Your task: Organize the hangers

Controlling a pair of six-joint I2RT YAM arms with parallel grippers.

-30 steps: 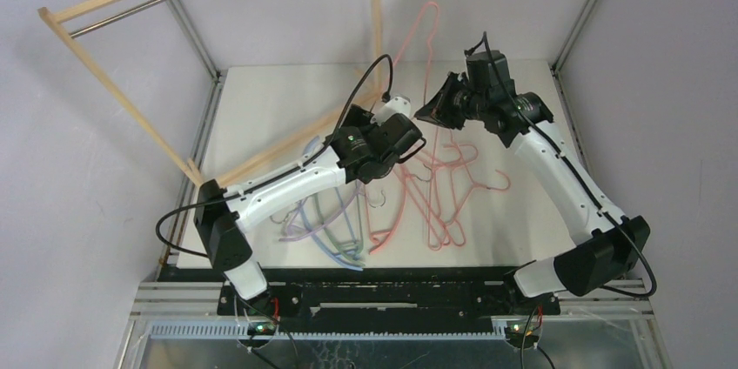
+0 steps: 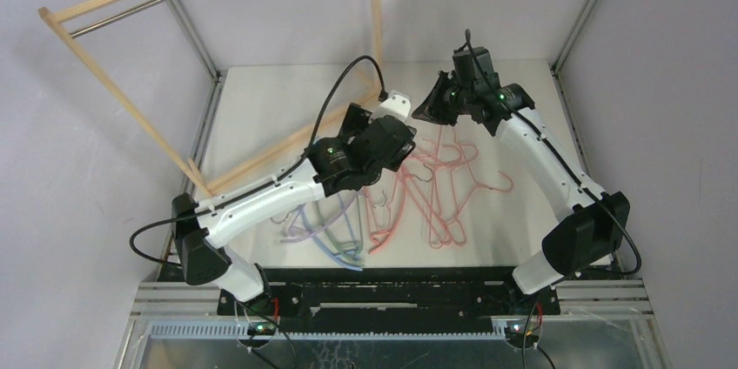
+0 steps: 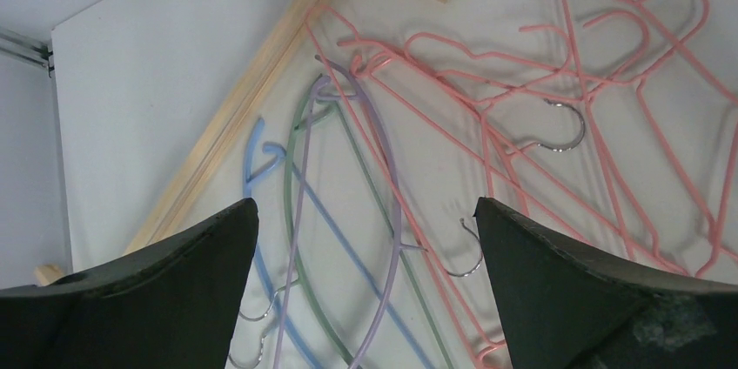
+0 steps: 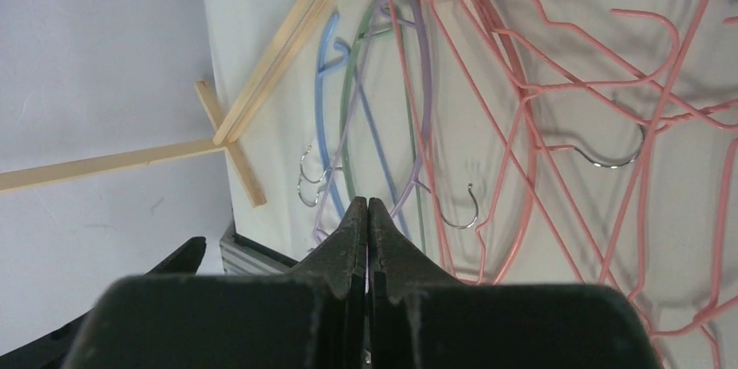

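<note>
Pink hangers lie tangled on the white table, centre to right. Blue hangers, green hangers and purple hangers overlap to their left, with steel hooks showing. My left gripper hovers over the hangers with its fingers wide apart and nothing between them; in the top view it is mostly hidden by its own housing. My right gripper is shut, nothing seen between its fingertips, above the hangers at the right of the top view.
A wooden rack with a metal rod stands at the left, its base bar running across the table beside the coloured hangers. The table's back left is bare. Walls enclose the sides.
A pink hanger that stood raised behind my grippers a second ago no longer shows there. My left arm has shifted slightly left; the right arm has moved slightly left too.
</note>
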